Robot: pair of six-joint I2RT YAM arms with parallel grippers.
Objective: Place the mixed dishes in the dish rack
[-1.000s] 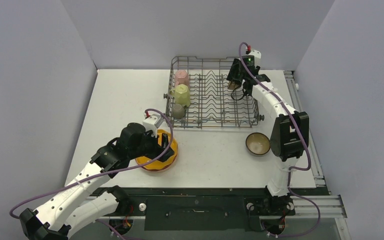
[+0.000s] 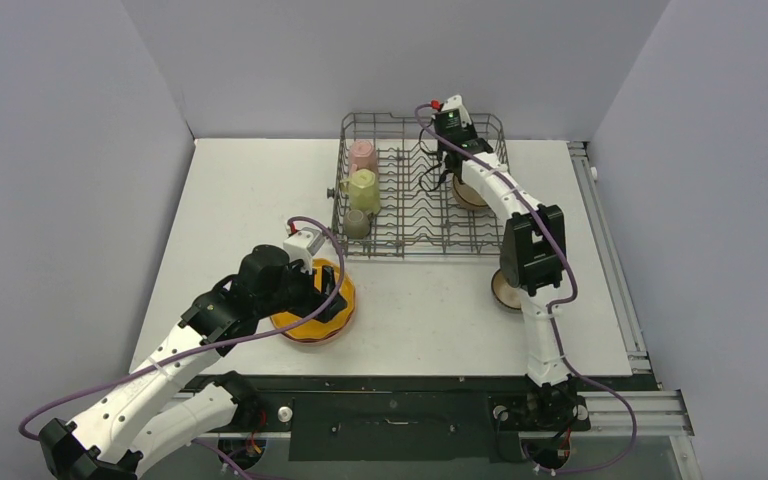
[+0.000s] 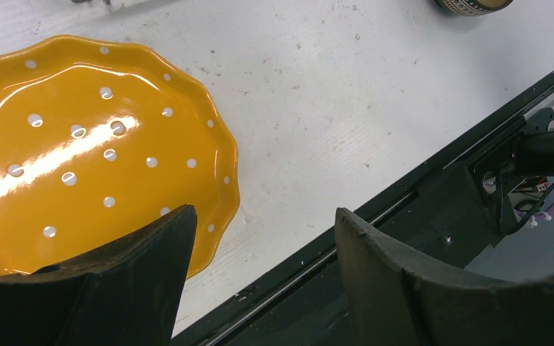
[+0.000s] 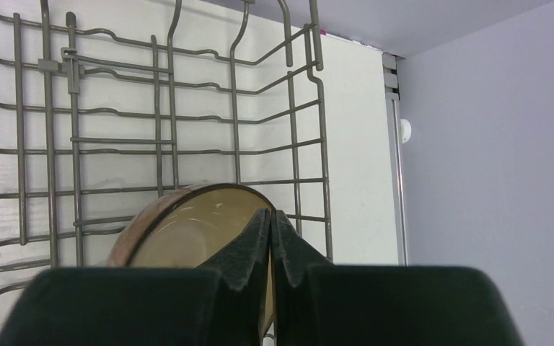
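Note:
The wire dish rack (image 2: 422,240) holds a pink cup (image 2: 363,154), a yellow-green cup (image 2: 363,188) and a grey-brown cup (image 2: 356,224) along its left side. On the rack's right side a tan bowl with a dark rim (image 4: 187,234) rests tilted. My right gripper is shut over that bowl in the right wrist view, nothing visible between its fingertips; contact cannot be judged. A yellow scalloped plate (image 3: 108,173) with white dots lies on the table, apparently atop another dish. Beside its edge my left gripper stands open and empty.
A second brown bowl (image 2: 505,291) sits on the table in front of the rack, partly behind the right arm. The table's middle (image 2: 420,320) is clear, as is the left back area. Walls close in the back and both sides.
The right arm has swung to the left over the rack, so more of the rack bowl shows and the table bowl is now partly covered. My left arm has stayed still.

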